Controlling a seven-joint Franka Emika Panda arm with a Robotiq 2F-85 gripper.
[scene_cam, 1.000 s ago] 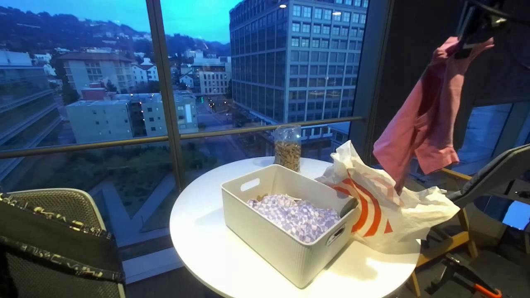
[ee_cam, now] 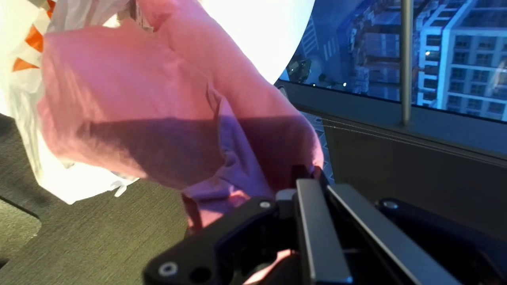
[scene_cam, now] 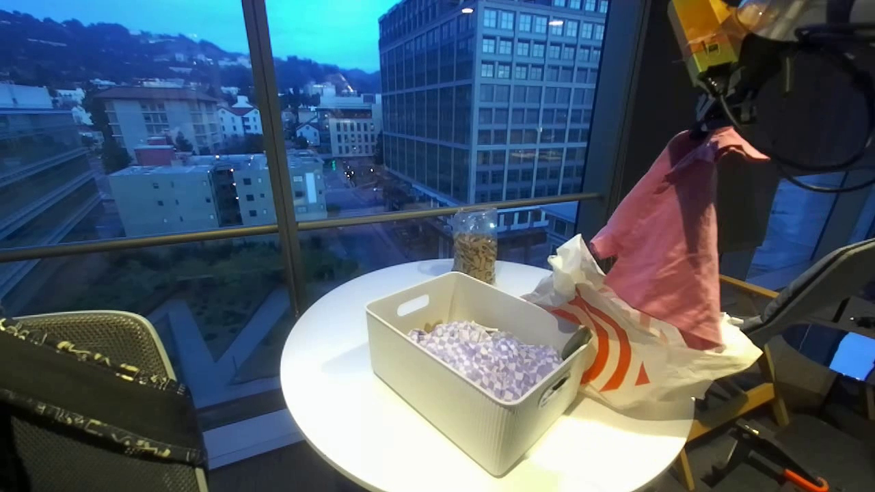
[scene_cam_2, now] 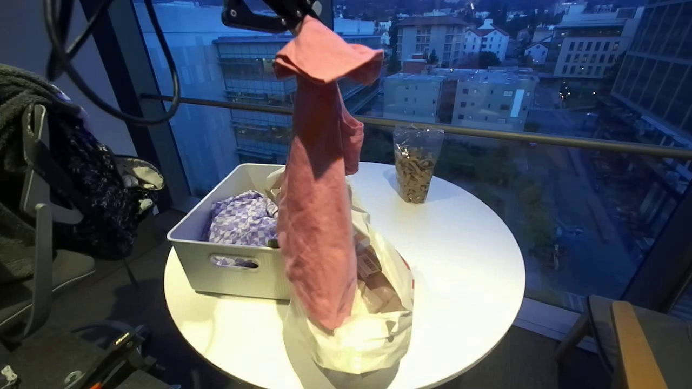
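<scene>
A pink cloth garment hangs from my gripper, which is shut on its upper edge. In the wrist view the cloth spreads out from the fingertips, and the two fingers lie close together. Its lower end hangs at the white plastic bag with orange-red print, partly in front of it. The second exterior view shows the garment dangling before the bag's opening, where some contents show. I cannot tell whether the hem touches the bag.
A white bin holding purple-and-white checkered cloth stands beside the bag on the round white table. A clear pouch of brown pieces stands near the table's edge by the window. Chairs surround the table.
My gripper has moved down and to the left in the first exterior view, carrying the pink garment. Its lower end has dropped further across the bag.
</scene>
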